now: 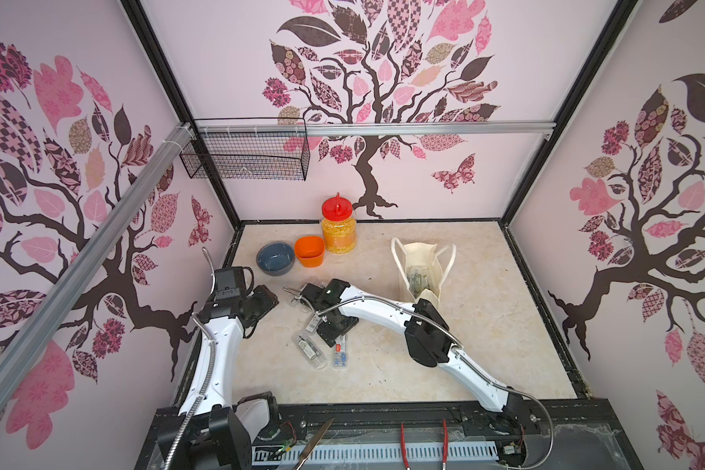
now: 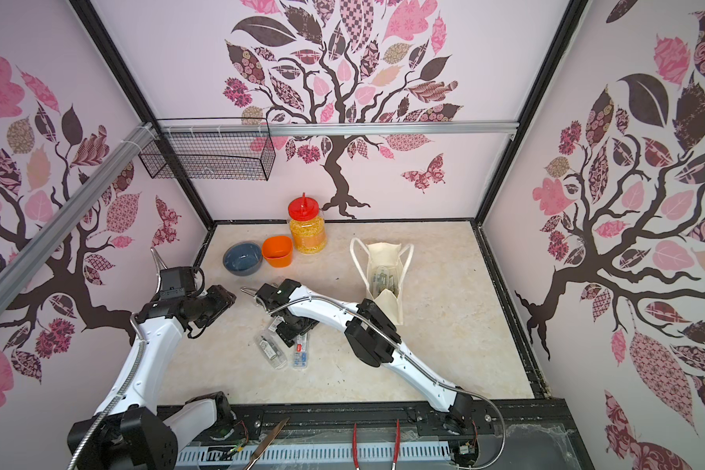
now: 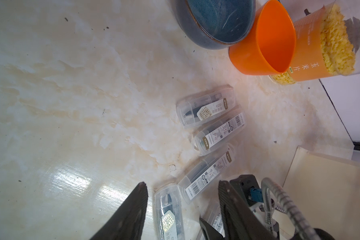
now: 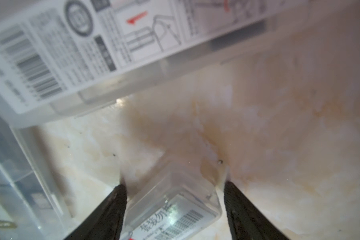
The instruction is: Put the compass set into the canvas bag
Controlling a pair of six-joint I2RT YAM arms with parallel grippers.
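Observation:
Clear plastic compass-set cases lie on the table: one upright-lying case (image 3: 168,216) front left, others (image 3: 206,176) in a loose row behind, and a blue-filled one (image 1: 339,352). The canvas bag (image 1: 434,266) stands right of centre with cases inside. My right gripper is open, low over the cases, a case end between its fingers; whether it touches is unclear. My left gripper hangs at the left above the table, open, nothing between its fingers.
A blue bowl (image 1: 275,258), an orange cup (image 1: 309,251) and a red-lidded jar (image 1: 338,231) stand at the back left. A wire basket (image 1: 243,152) hangs above. The table's right side is clear.

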